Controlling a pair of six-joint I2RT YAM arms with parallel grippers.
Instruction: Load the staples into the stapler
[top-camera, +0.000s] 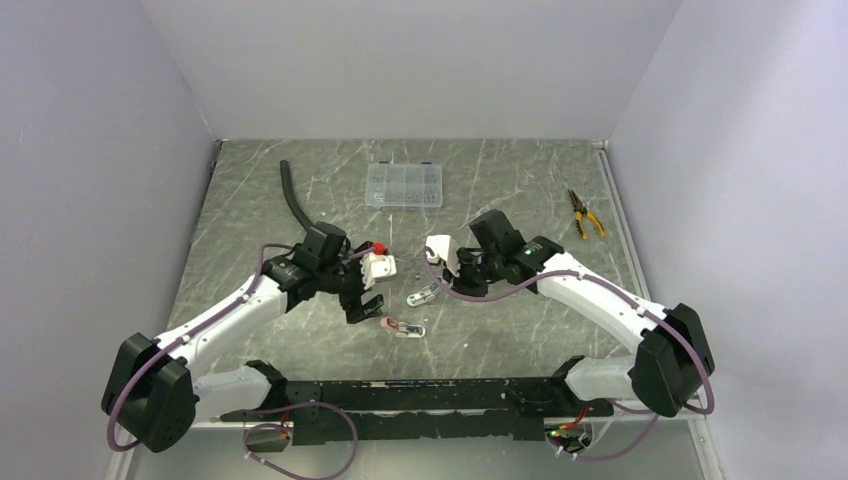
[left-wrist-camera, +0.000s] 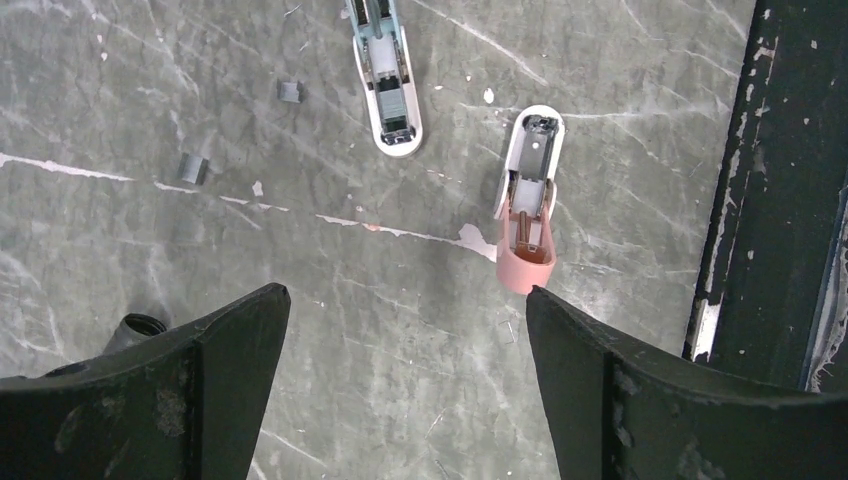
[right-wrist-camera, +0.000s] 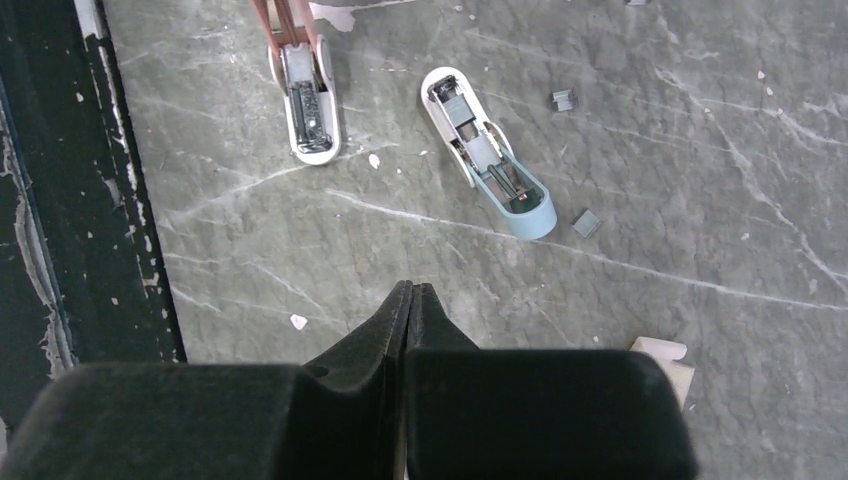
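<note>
A pink stapler (left-wrist-camera: 527, 215) lies opened out on the table, its pink cover folded back from the white base. Beside it is a blue stapler (right-wrist-camera: 488, 155), likewise opened, a grey staple strip (right-wrist-camera: 458, 109) showing in its channel. Small grey staple pieces lie loose: one staple piece (right-wrist-camera: 587, 223) by the blue end, another staple piece (right-wrist-camera: 563, 100) farther off. My left gripper is wide open behind the pink stapler, nothing between its fingers. My right gripper is shut and empty, to the right of the blue stapler and apart from it.
A clear compartment box (top-camera: 404, 186) stands at the back. Yellow-handled pliers (top-camera: 583, 214) lie at the right, and a dark tube (top-camera: 291, 195) at the back left. A beige piece (right-wrist-camera: 672, 368) lies near the right gripper. The front right is mostly bare.
</note>
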